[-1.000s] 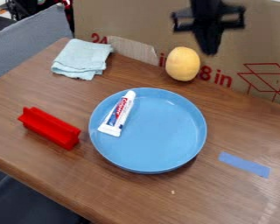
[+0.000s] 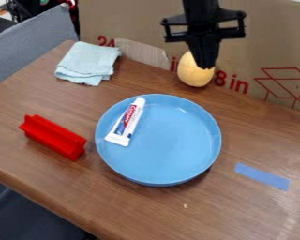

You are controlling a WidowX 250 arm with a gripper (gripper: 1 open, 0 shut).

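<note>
My gripper [image 2: 204, 58] hangs at the top of the view, shut, with nothing visible between its fingers. Its tip is over the upper part of a yellow oval object [image 2: 194, 73], which stands at the back of the table against the cardboard. A blue plate [image 2: 172, 150] holds a white toothpaste tube [image 2: 125, 121] on its left side. A red ridged block [image 2: 53, 136] lies left of the plate, and a folded light blue cloth [image 2: 87, 62] is at the back left.
The cardboard backdrop [image 2: 265, 56] borders the back of the wooden table [image 2: 140, 211]. A strip of blue tape [image 2: 262, 175] is at the right. The front and right of the table are mostly clear.
My gripper came down and leftward over the yellow object since a second ago. The objects on the table look unmoved.
</note>
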